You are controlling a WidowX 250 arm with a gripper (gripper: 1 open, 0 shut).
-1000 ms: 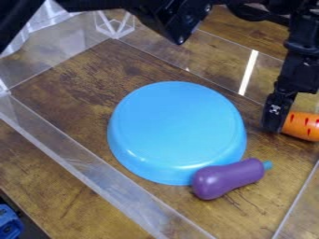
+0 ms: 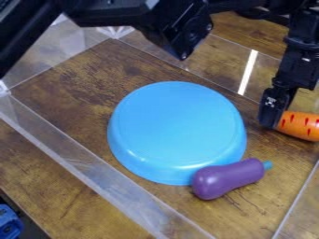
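Note:
The black gripper (image 2: 277,108) reaches down at the right edge, its tip low against the left end of an orange carrot (image 2: 300,125); whether its fingers are open or shut, or hold the carrot, is unclear. A round light-blue plate or lid (image 2: 174,131) lies on the brown wooden surface, with a purple eggplant toy (image 2: 227,179) touching or very near its lower right.
Clear plastic walls (image 2: 75,159) bound the wooden area. The wood (image 2: 75,84) left of the blue object is bare. A dark blue item (image 2: 7,222) sits at the bottom-left corner, and black arm structure crosses the top.
The gripper and upper arm have shifted very slightly; the carrot, blue object and eggplant look unchanged.

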